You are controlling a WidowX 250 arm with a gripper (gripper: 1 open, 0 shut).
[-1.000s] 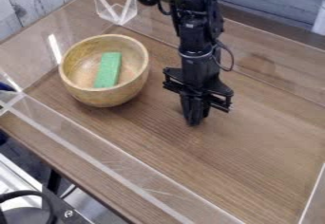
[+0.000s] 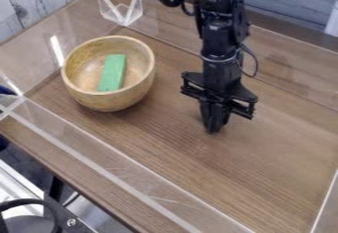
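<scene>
My black gripper (image 2: 211,112) is low over the bare middle of the wooden table (image 2: 185,178), to the right of a tan bowl (image 2: 93,96) and apart from it. A green rectangular block (image 2: 111,73) lies inside the bowl. The dark fingertips blend together, so I cannot tell whether they are open or shut, or whether anything is between them.
A clear, angular plastic object (image 2: 119,8) stands at the back left. The front and right of the table are free. A black cable or fitting (image 2: 34,217) is at the lower left corner, beside the table's edge.
The arm and gripper have shifted slightly to the right. The bowl and green block look unchanged.
</scene>
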